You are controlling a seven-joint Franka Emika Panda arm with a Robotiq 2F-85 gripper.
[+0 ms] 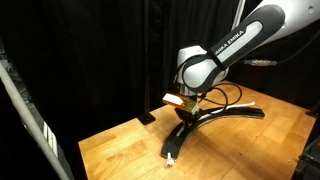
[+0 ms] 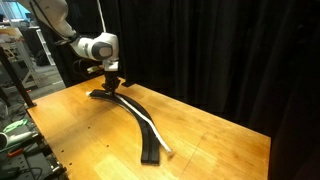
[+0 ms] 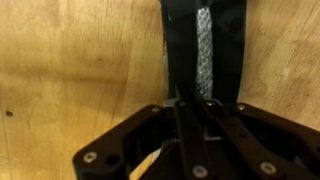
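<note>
A curved black strip (image 2: 135,109) lies flat on the wooden table, bending across it. Along it runs a white braided rope (image 3: 205,50), which lies on the black surface in the wrist view. One white rope end (image 1: 170,160) shows at the strip's near end in exterior view 1. Toward the other end, the rope (image 2: 153,130) strays to the strip's side, onto bare wood. My gripper points down low over the strip, its fingers closed together on the rope. The pinched part itself is mostly hidden by the dark fingers.
Bare wooden table (image 2: 210,135) spreads widely around the strip. Black curtains (image 1: 80,60) hang behind it. A small black object (image 1: 146,118) sits at the table's back edge. A cable (image 1: 238,92) loops beside the arm.
</note>
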